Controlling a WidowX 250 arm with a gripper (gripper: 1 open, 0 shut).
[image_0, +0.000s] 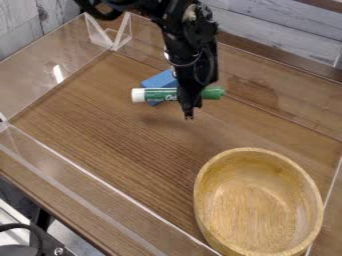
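My black gripper (187, 100) reaches down from the top, shut on a green and white tube (155, 95) that lies horizontally near the upper middle. A blue object (158, 81) sits just behind the tube, partly hidden by the gripper. Whether the tube touches the wooden table is hard to tell.
A large tan oval bowl (257, 205) occupies the lower right of the table. The centre and left of the table are bare. Clear plastic walls border the left side, and white boards stand at the back.
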